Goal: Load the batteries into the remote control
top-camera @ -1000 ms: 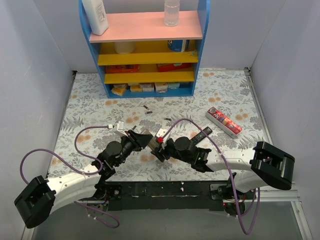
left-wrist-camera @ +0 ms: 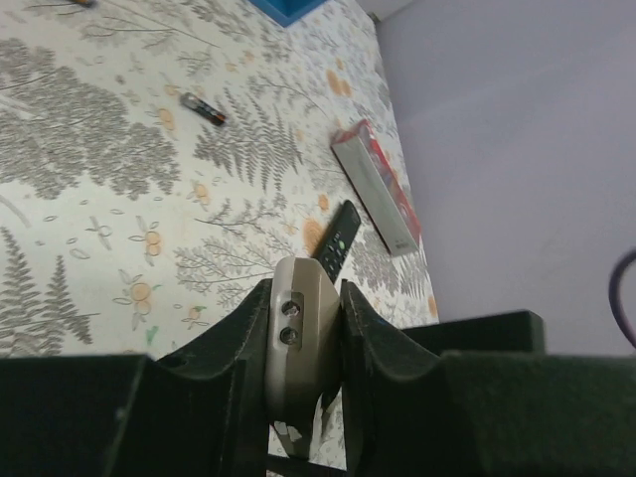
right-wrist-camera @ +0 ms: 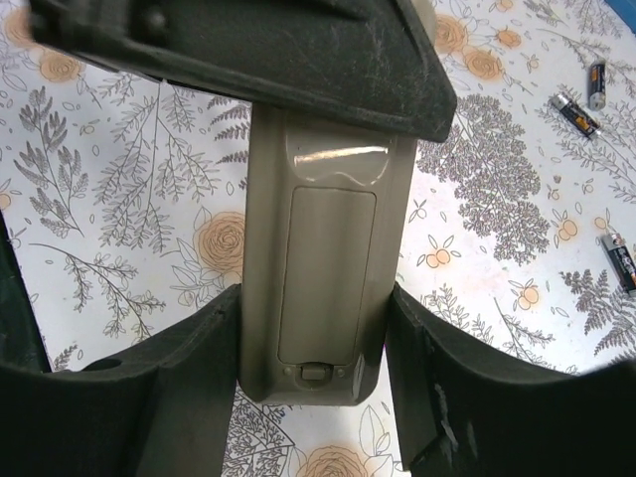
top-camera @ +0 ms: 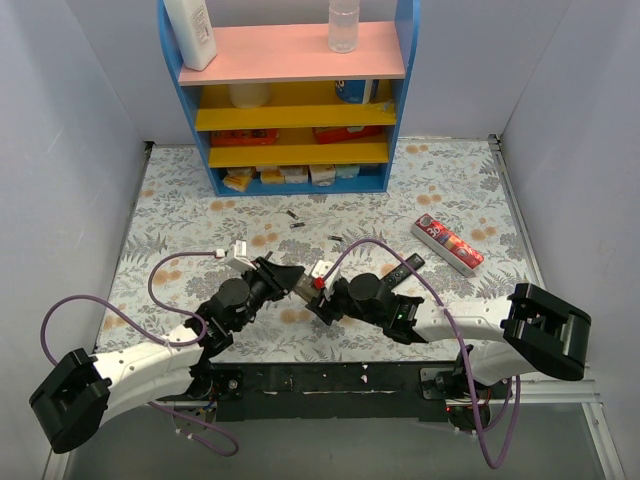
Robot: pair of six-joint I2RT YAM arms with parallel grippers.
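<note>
A beige-grey remote control (right-wrist-camera: 328, 268) is held in the air between the two arms, its back with a closed battery cover facing the right wrist view. My right gripper is shut on its lower sides. The left gripper is shut on its other end, one dark finger (right-wrist-camera: 268, 60) lying across the remote. The left wrist view shows a narrow end of that remote between the fingers. On the table lie loose batteries (right-wrist-camera: 575, 115) in a small group; a separate battery (left-wrist-camera: 204, 108) lies apart. The battery compartment's inside is hidden.
A dark remote (top-camera: 403, 271) lies to the right of the grippers, beside a red and white box (top-camera: 447, 244). At the back stands a blue shelf unit (top-camera: 290, 187) with goods on it. The table's left part is clear.
The left arm has shifted only slightly. Its dark finger now covers the remote's end, which showed in the earliest top view. My right arm has stayed in place.
</note>
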